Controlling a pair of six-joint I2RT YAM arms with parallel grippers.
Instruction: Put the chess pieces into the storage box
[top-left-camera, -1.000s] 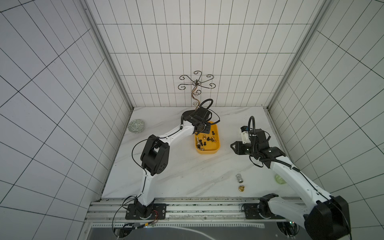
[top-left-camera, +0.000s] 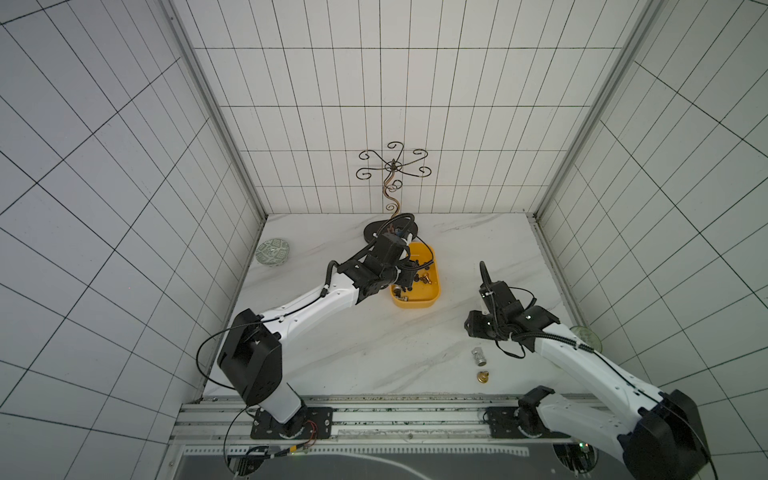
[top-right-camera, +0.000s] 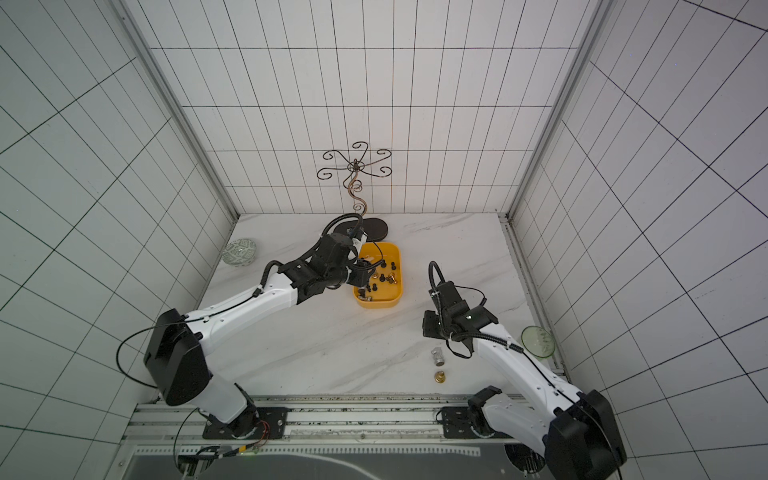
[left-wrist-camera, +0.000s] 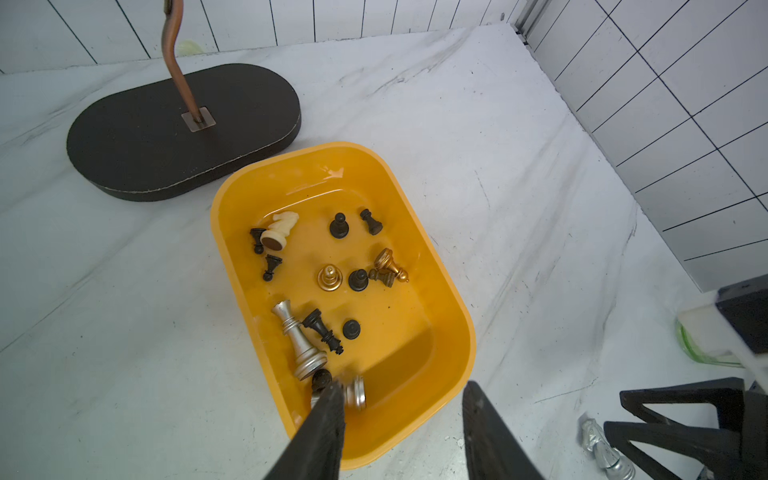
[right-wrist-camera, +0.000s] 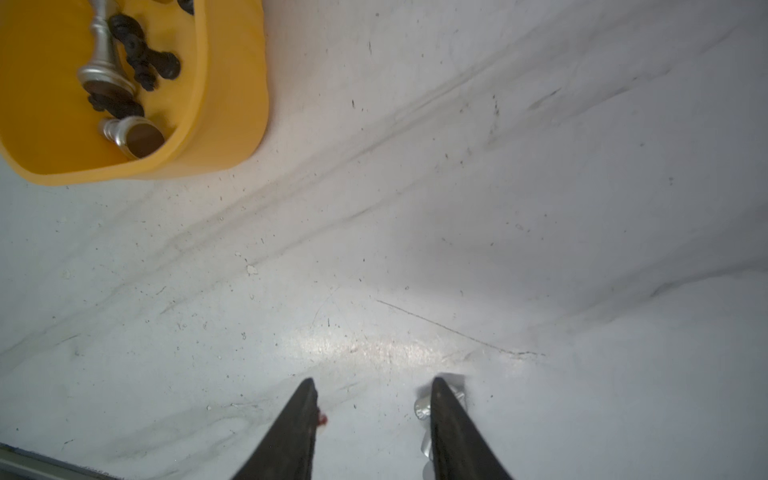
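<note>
The yellow storage box (left-wrist-camera: 445, 276) stands mid-table with several black, gold, silver and cream chess pieces lying or standing in it. My left gripper is above the box's near side, fingers apart and empty. Out on the bare table to the right lie a silver chess piece (top-left-camera: 479, 357) and a gold chess piece (top-left-camera: 482, 377), the gold one nearer the front edge. My right gripper hovers over the table close to the silver piece; its fingers are apart with nothing between them. In the right wrist view the silver piece is partly hidden behind the right finger (right-wrist-camera: 457, 432).
A stand with a black base (left-wrist-camera: 184, 132) and curled metal arms rises behind the box. A patterned green dish (top-left-camera: 273, 252) sits at the far left; a green-rimmed glass dish (top-right-camera: 537, 341) is at the right edge. The front middle of the table is bare.
My left arm has swung leftward, the gripper shifting left over the box. My right arm has come down and toward the front, nearer the silver piece. Both loose pieces lie where they were.
</note>
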